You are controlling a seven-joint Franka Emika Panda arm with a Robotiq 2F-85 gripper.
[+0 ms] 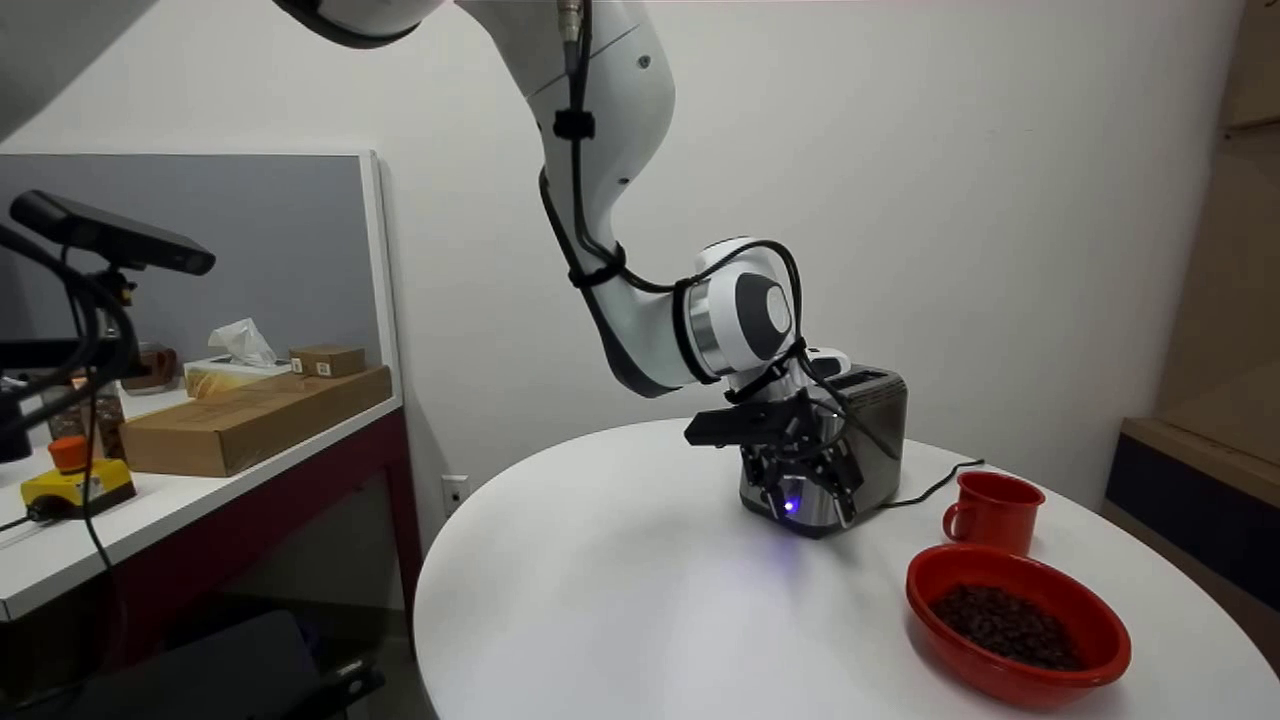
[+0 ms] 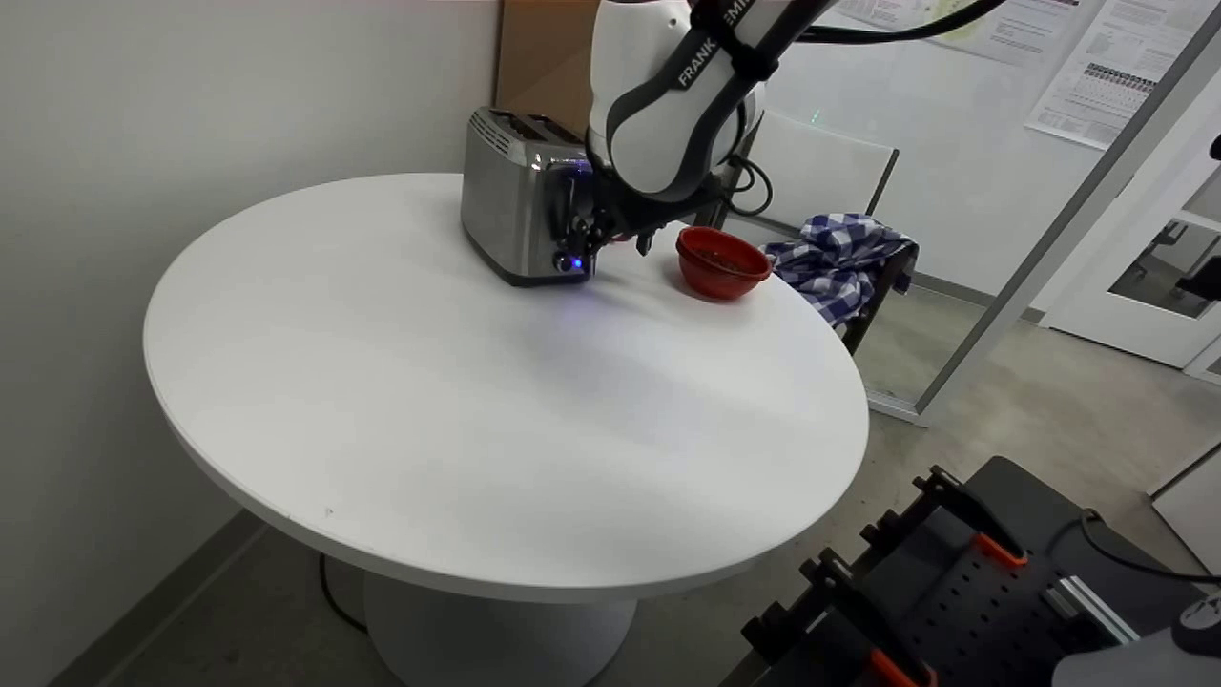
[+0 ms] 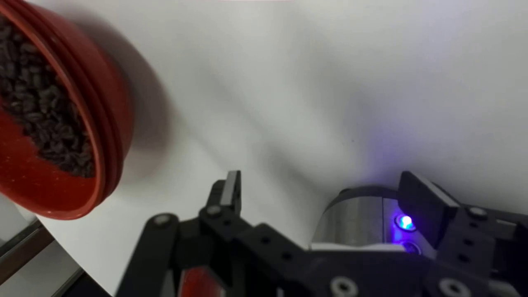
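Note:
A silver toaster (image 1: pixel 882 438) with a black base stands at the back of the round white table. My gripper (image 1: pixel 817 502) is in front of its face, pointing down. In the wrist view, the fingers of my gripper are wide apart with nothing held between them. The right finger (image 3: pixel 425 208) is beside a glowing blue light (image 3: pixel 406 222) on the toaster's front; whether they touch, I cannot tell. In the second exterior view the same blue light (image 2: pixel 577 263) shines low on the toaster (image 2: pixel 509 212), while the arm hides part of the front.
A red bowl (image 1: pixel 930 586) of dark beans sits near the table's right edge, with a red mug (image 1: pixel 998 514) behind it. The toaster's black cord (image 1: pixel 936 488) runs toward the mug. The table's left and front (image 2: pixel 458 424) are bare.

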